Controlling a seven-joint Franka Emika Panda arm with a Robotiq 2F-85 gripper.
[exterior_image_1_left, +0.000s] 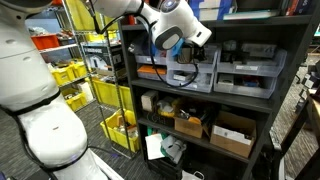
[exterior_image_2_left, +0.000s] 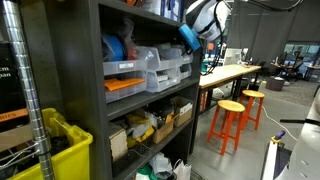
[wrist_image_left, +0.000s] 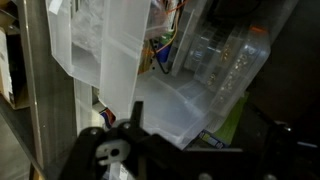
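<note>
My arm (exterior_image_1_left: 165, 25) reaches from the left, its wrist at the upper shelf of a dark rack. In front of the clear plastic drawers (exterior_image_1_left: 197, 80), the dark gripper (exterior_image_1_left: 188, 73) hangs below the wrist and is hard to make out. Exterior view 2 shows the arm (exterior_image_2_left: 206, 22) at the far end of the same shelf, a blue band on its wrist. From the wrist, an open clear bin (wrist_image_left: 175, 105) fills the middle, with the silhouetted gripper across the bottom. The gripper is too dark to judge whether it is open or shut, and I see no object held.
Cardboard boxes (exterior_image_1_left: 233, 133) fill the lower shelf. Yellow crates (exterior_image_1_left: 122, 130) stand at the left. The rack's shelf edges (exterior_image_1_left: 225, 98) lie close to the arm. Orange stools (exterior_image_2_left: 228, 122) stand on otherwise open floor in exterior view 2.
</note>
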